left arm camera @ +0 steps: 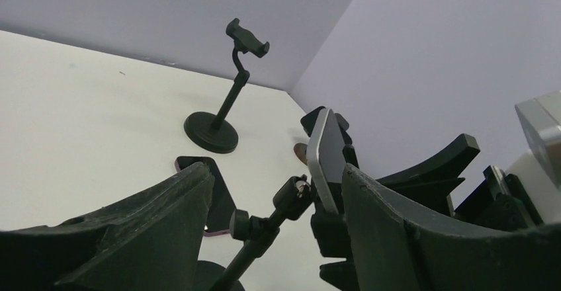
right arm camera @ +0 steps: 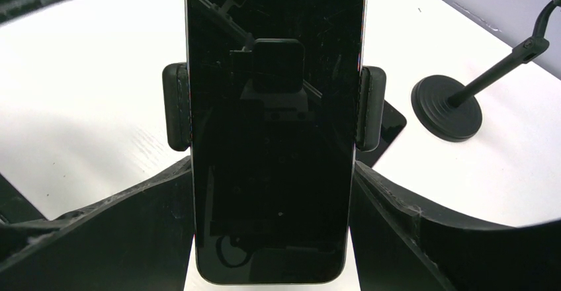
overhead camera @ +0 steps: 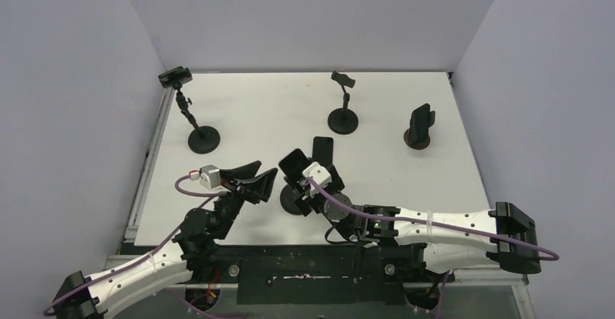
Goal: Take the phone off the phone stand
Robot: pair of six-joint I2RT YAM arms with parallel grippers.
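Note:
In the right wrist view a black phone (right arm camera: pixel 274 185) stands upright in the two side clamps (right arm camera: pixel 176 106) of its stand. My right gripper is shut on the phone, one finger along each long edge below the clamps. From above, the phone (overhead camera: pixel 293 162) tilts over the stand's round base (overhead camera: pixel 288 201). My left gripper (overhead camera: pixel 267 168) is open just left of the stand. In the left wrist view, the stand's jointed stem (left arm camera: pixel 255 238) shows in the gap of the left gripper, with nothing held; whether the fingers surround it I cannot tell.
Another phone (overhead camera: pixel 323 147) lies flat behind the stand. An empty stand (overhead camera: pixel 343 120) is at the back, a second (overhead camera: pixel 204 139) at the left, and a small holder with a dark device (overhead camera: pixel 420 125) at the right. The table's left middle is clear.

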